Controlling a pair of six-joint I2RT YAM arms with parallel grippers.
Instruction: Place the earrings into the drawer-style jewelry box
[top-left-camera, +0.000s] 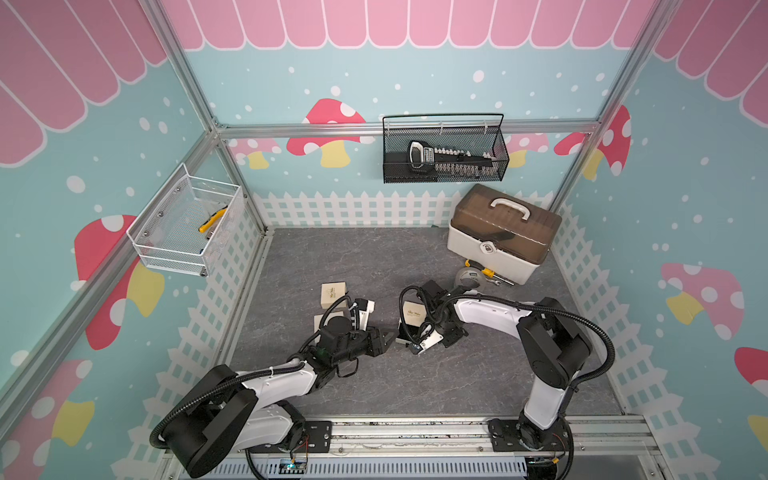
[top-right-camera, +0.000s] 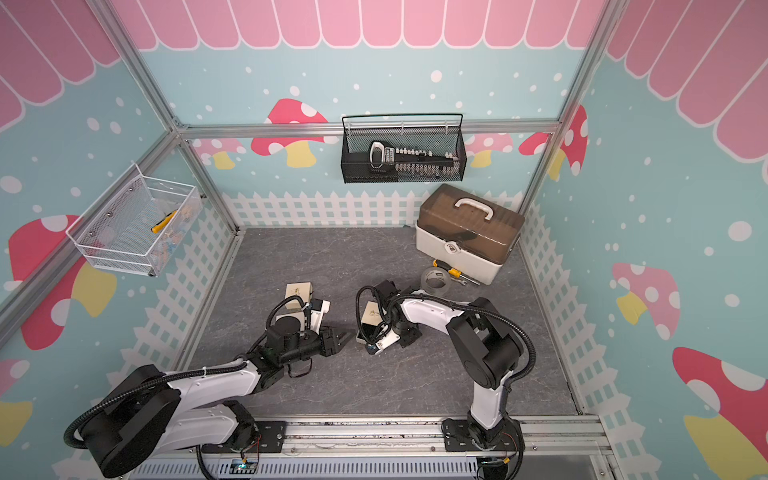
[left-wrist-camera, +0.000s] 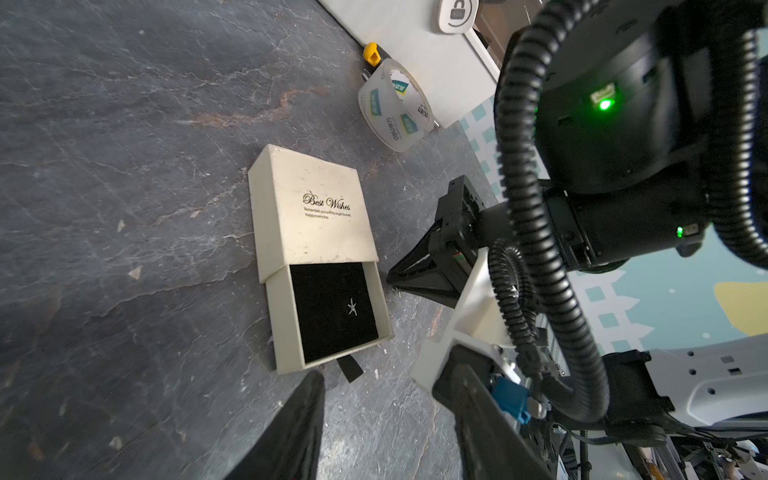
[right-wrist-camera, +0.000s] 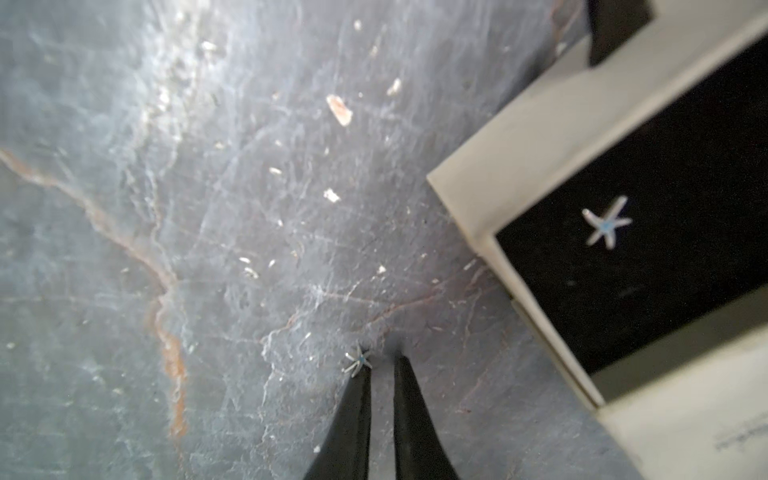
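A cream "Best Wishes" box (left-wrist-camera: 312, 208) lies on the floor with its drawer (left-wrist-camera: 281, 320) pulled out. On the drawer's black lining rests one silver starfish earring (right-wrist-camera: 605, 227). A second starfish earring (right-wrist-camera: 357, 361) is on the grey surface outside the drawer, at the tip of one finger of my right gripper. That gripper is part open, low beside the drawer; whether it touches or grips the earring I cannot tell. My left gripper stands open left of the box, nothing seen between its fingers.
Other cream boxes (top-left-camera: 333, 293) lie at the left, partly behind my left arm. A tape roll (left-wrist-camera: 394, 104), a screwdriver (top-left-camera: 480, 269) and a brown-lidded toolbox (top-left-camera: 502, 232) stand at the back right. The floor behind the boxes is clear.
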